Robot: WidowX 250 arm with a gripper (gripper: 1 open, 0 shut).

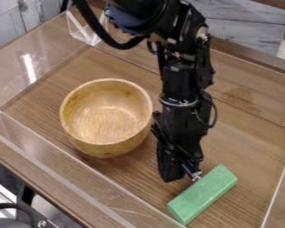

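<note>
My black gripper (181,171) hangs low over the wooden table, shut, with nothing visible between its fingers. Its tips are at the upper left end of a green block (202,194), which lies at the lower right. A yellow wooden bowl (106,116) sits to the left of the gripper.
The wooden table (61,178) has clear room behind the bowl and to the right of the arm. Clear panels edge the left and right sides, and a grey-white board (246,27) stands at the back right. A black cable is at the lower left.
</note>
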